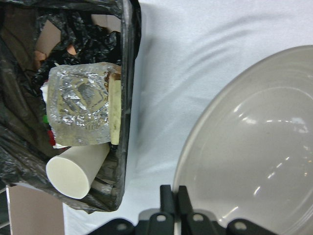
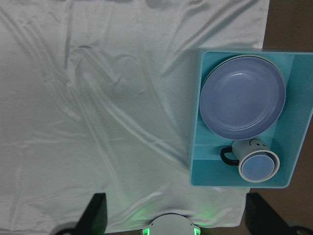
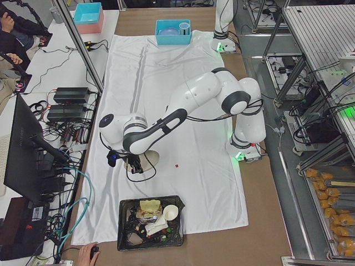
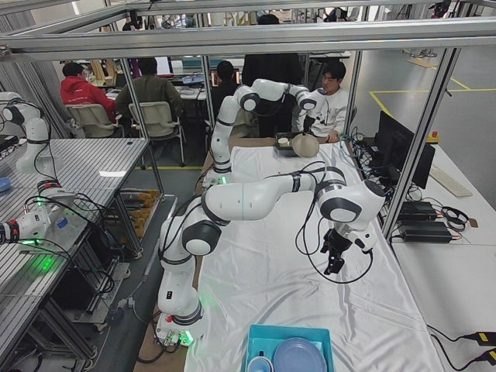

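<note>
A beige plate (image 1: 249, 147) is held by its rim in my left gripper, which is shut on it, beside a black-lined bin (image 1: 19, 88) holding a white cup (image 1: 73, 174), wrappers and scraps. My right gripper is open and empty above the white cloth. Below it to the right, a teal tray (image 2: 205, 171) holds blue plates (image 2: 242, 98) and a mug (image 2: 257, 161) with a dark handle.
The white cloth (image 2: 98, 98) between bin and tray is mostly clear. A monitor (image 4: 399, 155), cables and metal frame posts line the table's side. A seated person (image 4: 333, 105) is near the bin end.
</note>
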